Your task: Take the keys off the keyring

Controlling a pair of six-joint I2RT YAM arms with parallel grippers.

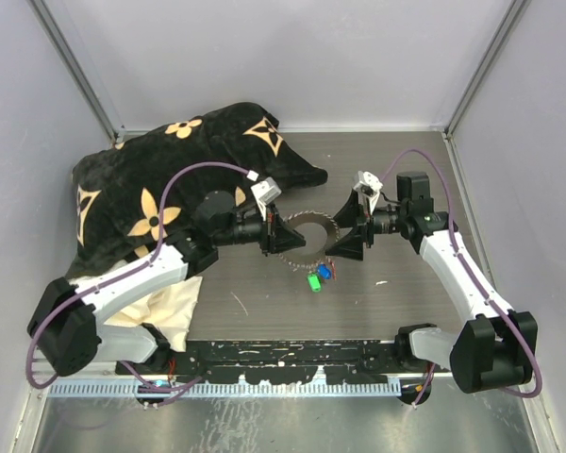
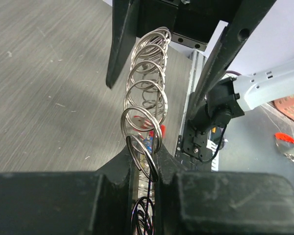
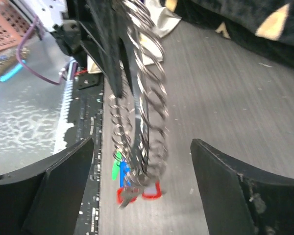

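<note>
A loop of linked silver rings point(image 1: 318, 215) hangs between my grippers, with green, blue and red key covers point(image 1: 325, 271) dangling at its bottom. My left gripper point(image 1: 275, 241) is shut on the ring chain point(image 2: 144, 83); in its wrist view the rings run up toward the other gripper. My right gripper point(image 1: 349, 236) stands open around the chain's right side. In the right wrist view the rings point(image 3: 154, 112) are blurred in front of its spread fingers, with the red key cover point(image 3: 152, 191) below.
A black patterned cloth point(image 1: 141, 179) and a cream cloth point(image 1: 170, 311) cover the left of the board. The wooden surface point(image 1: 406, 302) below and right of the keys is mostly clear.
</note>
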